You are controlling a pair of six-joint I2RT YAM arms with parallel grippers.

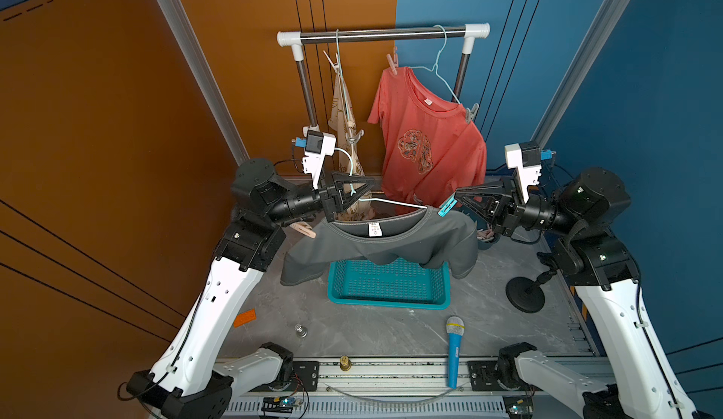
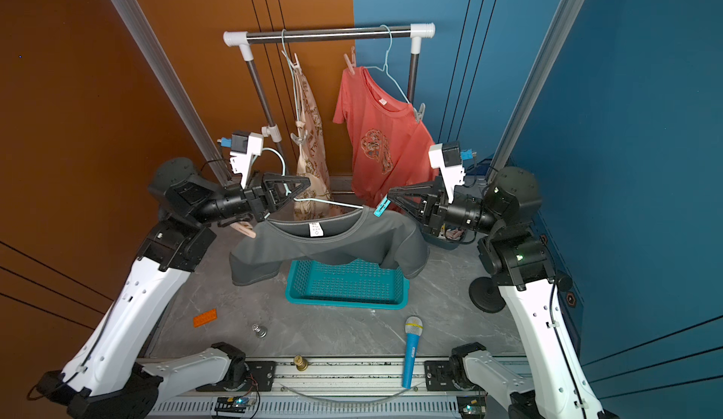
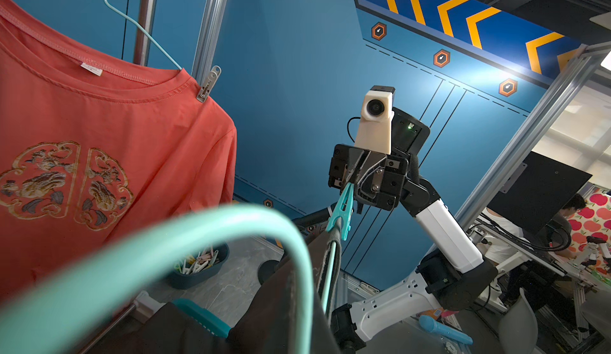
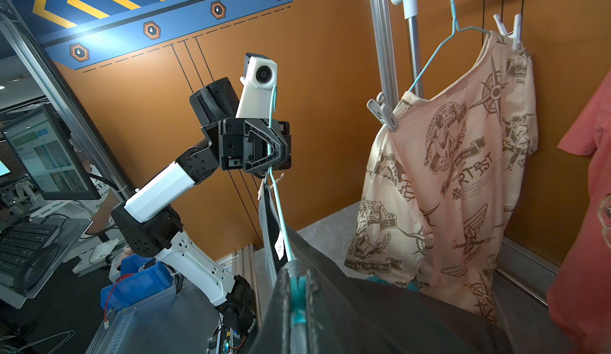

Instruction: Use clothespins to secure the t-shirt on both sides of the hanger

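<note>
A grey t-shirt (image 1: pixel 376 242) hangs on a mint hanger (image 1: pixel 393 202) between my arms. My left gripper (image 1: pixel 363 188) is shut around the hanger's neck region. The hook rises above it and looms blurred in the left wrist view. My right gripper (image 1: pixel 456 194) is shut on a teal clothespin (image 3: pixel 343 207), which sits at the shirt's right shoulder on the hanger. A pale wooden clothespin (image 1: pixel 302 228) is at the shirt's left shoulder.
A rack (image 1: pixel 380 33) behind holds a coral shirt (image 1: pixel 425 140) and a printed shirt (image 4: pixel 458 176). A teal basket (image 1: pixel 388 298) lies below. A blue microphone (image 1: pixel 454 351) lies at front right; a bin of clothespins (image 3: pixel 197 268) stands at back right.
</note>
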